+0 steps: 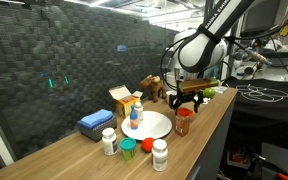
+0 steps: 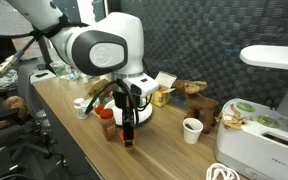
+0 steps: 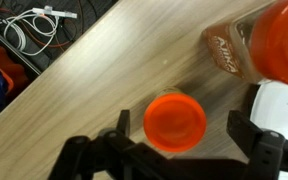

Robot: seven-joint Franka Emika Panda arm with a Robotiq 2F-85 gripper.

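Observation:
My gripper is open, with one finger on either side of an orange-red lid (image 3: 175, 125) in the wrist view. In exterior view 2, my gripper (image 2: 130, 143) points straight down at the wooden counter, low over a small container whose body is mostly hidden. A brown-red jar (image 3: 224, 42) with a red lid (image 3: 284, 42) stands close by at the wrist view's upper right. The same jar (image 1: 182, 127) shows in front of the gripper (image 1: 187, 101) in exterior view 1.
A white plate (image 1: 156, 123) carries small bottles. White jars (image 1: 160, 154), a green-lidded jar (image 1: 128, 148) and a red ball-like item (image 1: 147, 145) stand nearer. A white cup (image 2: 192, 130) and brown toy animal (image 2: 198, 102) are behind. Bare counter (image 2: 169, 160) lies to the right.

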